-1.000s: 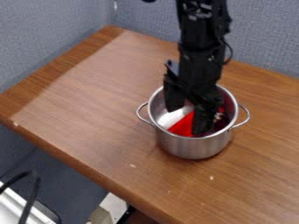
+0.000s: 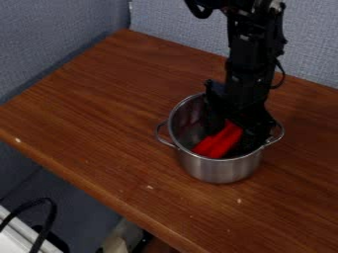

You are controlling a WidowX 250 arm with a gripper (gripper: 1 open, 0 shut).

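Note:
A steel pot [image 2: 220, 169] with two side handles stands on the wooden table [image 2: 86, 109], right of centre. My black gripper [image 2: 227, 119] reaches down into it from above, its lower end inside the rim. A bright red object [image 2: 218, 140] lies in the pot just below the gripper. The fingertips are dark against the pot's inside, so I cannot see whether they are apart or hold anything.
Grey padded walls border the table at the left and back. The left part of the table is clear. At the lower left, below the table's edge, are a black cable [image 2: 47, 219] and white and metal items.
The gripper has shifted slightly right inside the pot over the last second. The white patch seen inside the pot earlier is now hidden or in shadow, and the view is darker.

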